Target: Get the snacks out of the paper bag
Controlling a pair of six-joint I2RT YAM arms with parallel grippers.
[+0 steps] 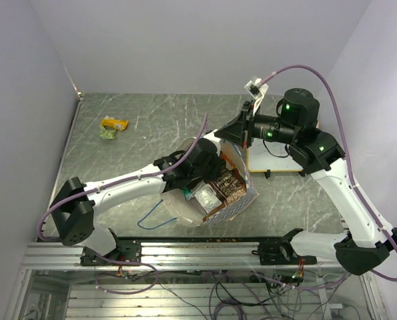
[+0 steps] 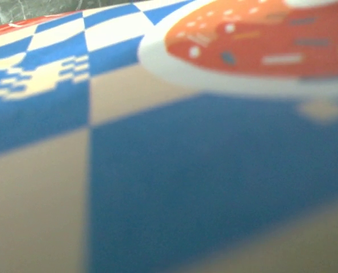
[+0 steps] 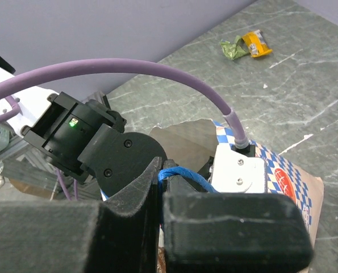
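The paper bag (image 1: 231,207) lies open at the centre, with a silver pack (image 1: 206,198) and a brown pack (image 1: 228,187) inside. My left gripper (image 1: 215,170) reaches into it; its fingertips are hidden, and the left wrist view shows mostly blurred blue checked printing (image 2: 146,159) with an orange-red logo, and a strip of the grey table at the top. My right gripper is shut above the bag's edge, with a thin blue strand showing at its fingers, perhaps the bag's handle. A yellow snack (image 1: 117,123) and a green snack (image 1: 107,133) lie out on the table at the back left.
A white board (image 1: 271,160) lies behind the right arm. The grey marble table (image 1: 131,107) is clear at the back and left except for the yellow and green snacks. Walls stand on both sides and behind.
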